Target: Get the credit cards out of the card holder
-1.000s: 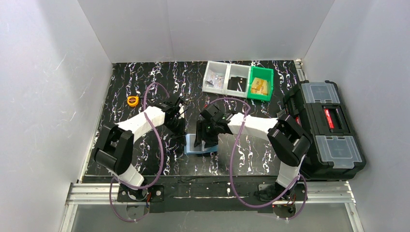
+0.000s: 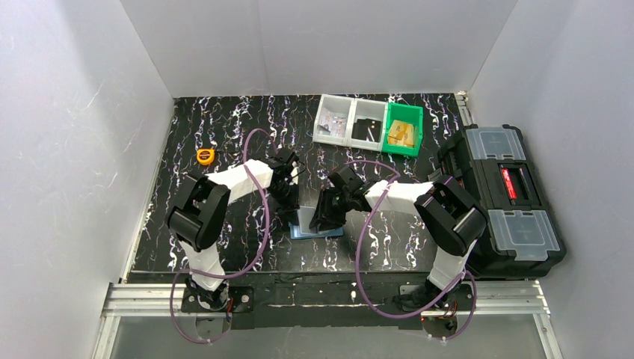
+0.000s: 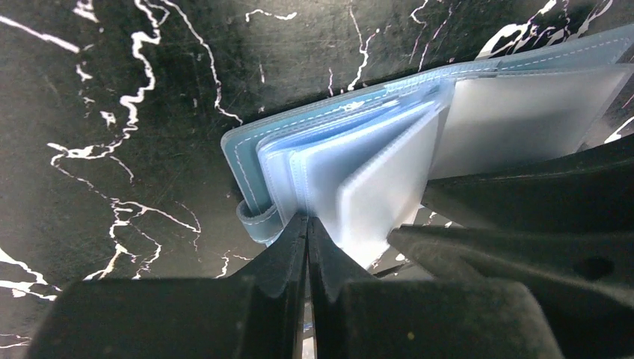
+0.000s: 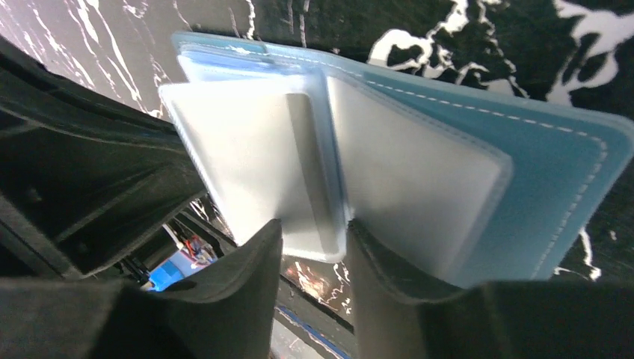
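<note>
The blue card holder [image 2: 318, 233] lies spread open on the dark table, its whitish clear sleeves fanned. At its left end, my left gripper is shut, its tips against the edge of the sleeves [image 3: 321, 168]; whether a thin sleeve is pinched there cannot be seen. My right gripper stands part open over the sleeves, its fingertips on either side of a white sleeve [image 4: 247, 149] with a grey strip. In the left wrist view, the right gripper's dark fingers [image 3: 523, 183] reach in from the right. No loose card is visible.
Behind the card holder stand a white two-part tray [image 2: 323, 139] and a green bin [image 2: 404, 151]. A yellow tape measure [image 2: 205, 156] lies at the back left. The black toolbox [image 2: 478, 258] fills the right side. Table between the trays and arms is bare.
My left arm has moved right, up to the card holder's left end. The holder has shifted slightly right. My right gripper went right from its place one second ago and stays over the holder.
</note>
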